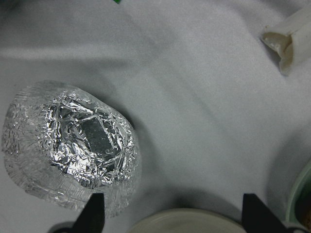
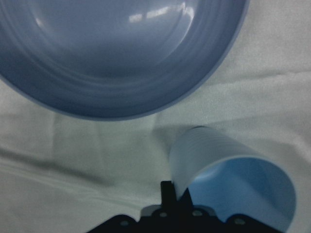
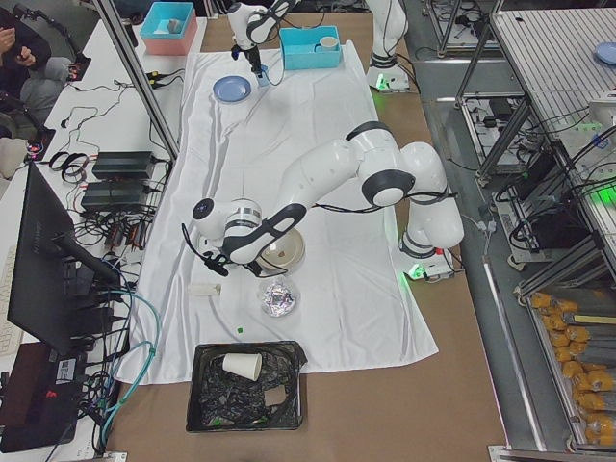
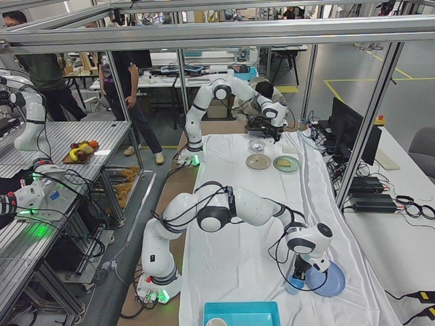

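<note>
My right gripper is closed on the rim of a light blue cup (image 2: 209, 145), tilted beside a blue plate (image 2: 116, 92) in the right wrist view. My left gripper hangs over the cloth near a crumpled foil bowl (image 1: 73, 141), a white paper roll (image 1: 296, 36), a beige plate (image 4: 258, 161) and a green plate (image 4: 286, 170) holding something yellowish-brown. Its fingertips show apart at the bottom of the left wrist view.
A black lined bin (image 3: 207, 404) with a white cup stands at the cloth's front. A turquoise tray (image 4: 241, 316) holds a cup at the other end. The cloth's middle (image 4: 238, 251) is clear.
</note>
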